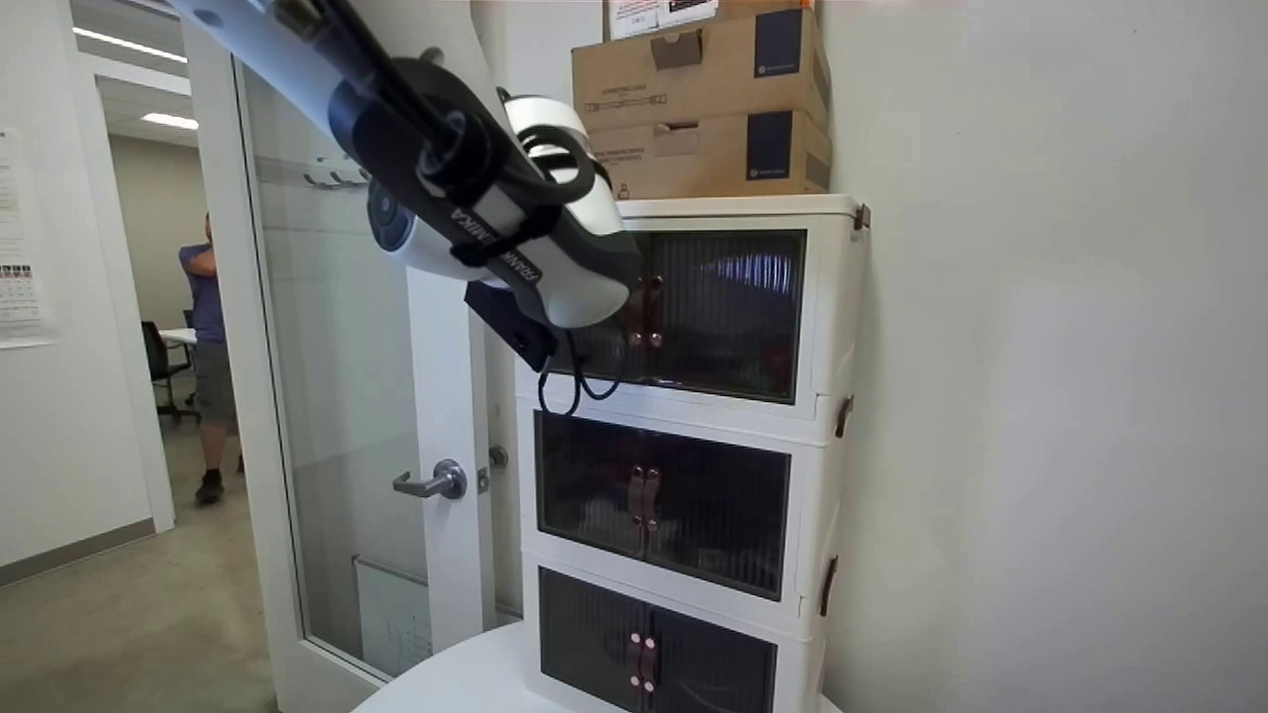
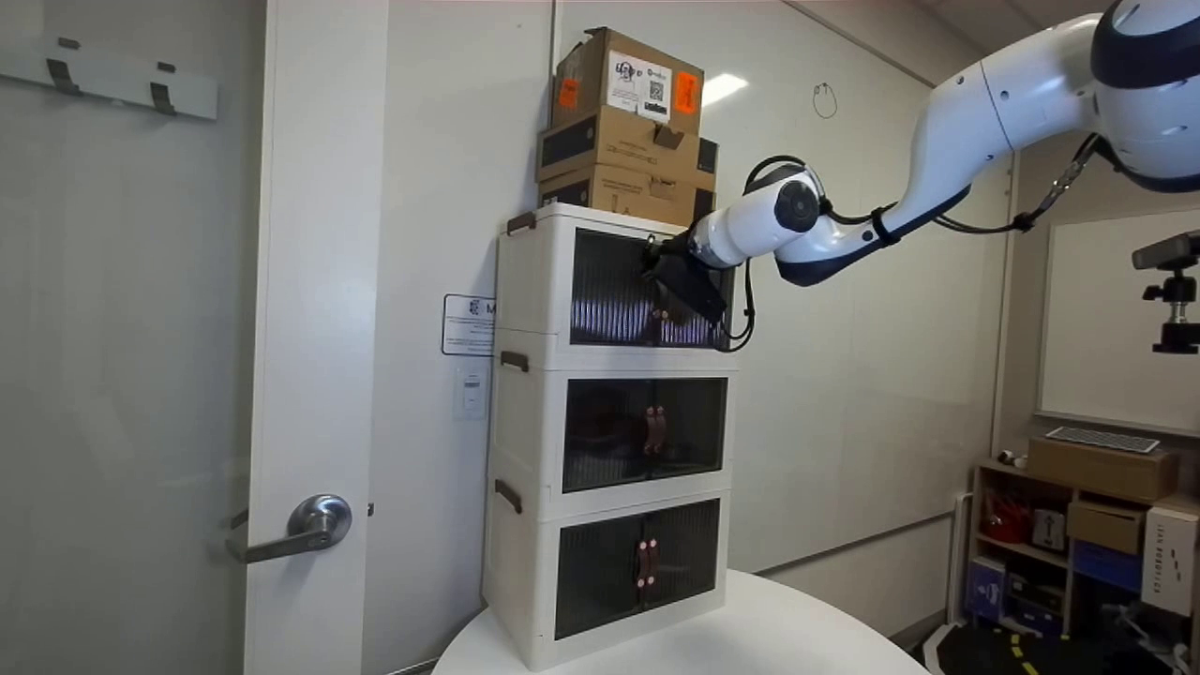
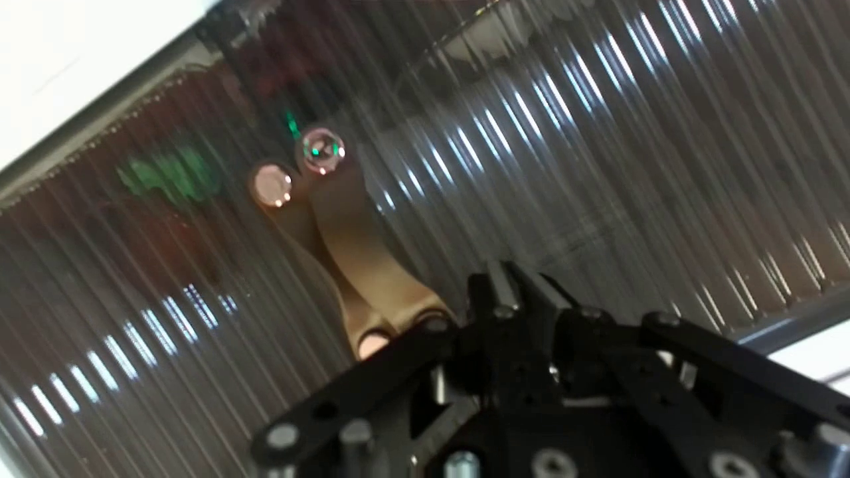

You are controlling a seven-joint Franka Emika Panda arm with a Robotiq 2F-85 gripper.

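In the wrist view my gripper has its dark fingers close together, in front of the ribbed, dark see-through doors of the top cabinet (image 3: 637, 175). Two brown strap handles (image 3: 362, 247) with shiny rivets lie to the left of the fingertips, their near ends partly covered by the gripper body. I cannot make out anything between the fingers. From the second exterior view, the gripper (image 2: 654, 261) is at the upper part of the top cabinet's doors (image 2: 613, 287), which look closed. The arm (image 1: 571, 279) hides the gripper in the first exterior view.
Below are two more white cabinets with closed dark doors (image 2: 607, 439), all stacked on a round white table (image 2: 776, 630). Cardboard boxes (image 1: 701, 89) stand on top. A glass door with a lever handle (image 1: 434, 481) is close by; a person (image 1: 212, 345) stands beyond it.
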